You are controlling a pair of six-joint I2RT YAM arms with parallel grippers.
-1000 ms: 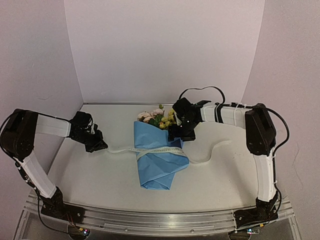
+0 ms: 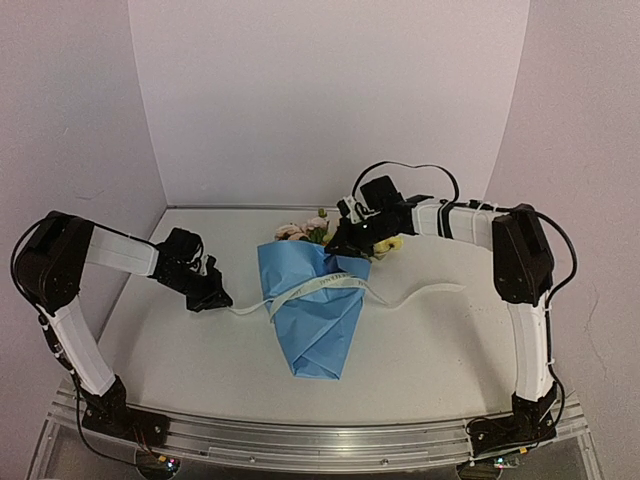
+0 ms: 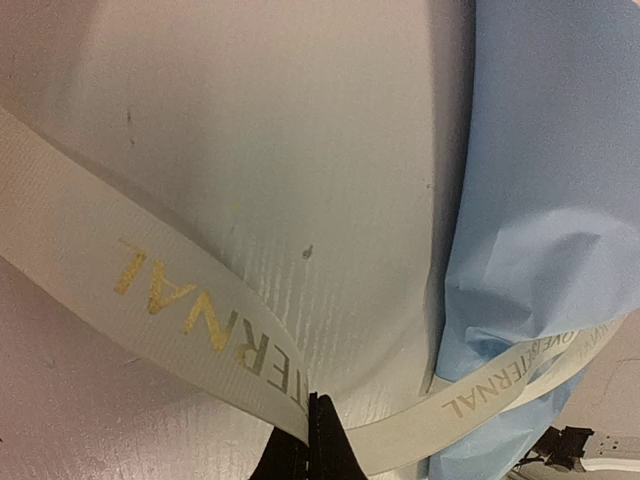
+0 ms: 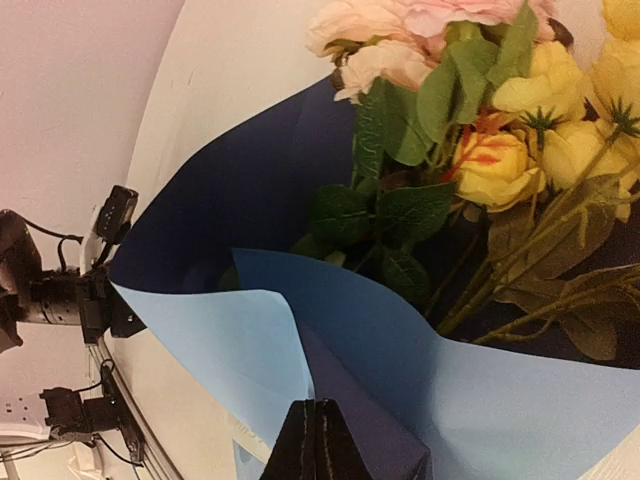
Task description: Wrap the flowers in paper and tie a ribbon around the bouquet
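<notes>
The bouquet's blue wrapping paper (image 2: 315, 335) lies mid-table, its flowers at the far end: pink roses (image 4: 385, 68) and yellow roses (image 4: 500, 168) among green leaves. Across the paper runs a white ribbon (image 2: 310, 287) with printed letters, its loose right end flat on the table. My left gripper (image 2: 229, 303) is left of the bouquet, shut on the ribbon; in the left wrist view a free length of ribbon (image 3: 190, 290) trails beyond the fingers. At the paper's upper edge, my right gripper is shut on a fold of blue paper, partly covering the flowers from above.
White table (image 2: 180, 365) is bare in front of the bouquet, with ribbon lying on both sides. Walls enclose the left, right and back, and a metal rail (image 2: 310, 440) runs along the front edge.
My right gripper moved toward the far end at the paper's upper edge, whose top now spreads wider. The yellow flowers show farther right. My left gripper moved slightly right, and the ribbon's right end shifted.
</notes>
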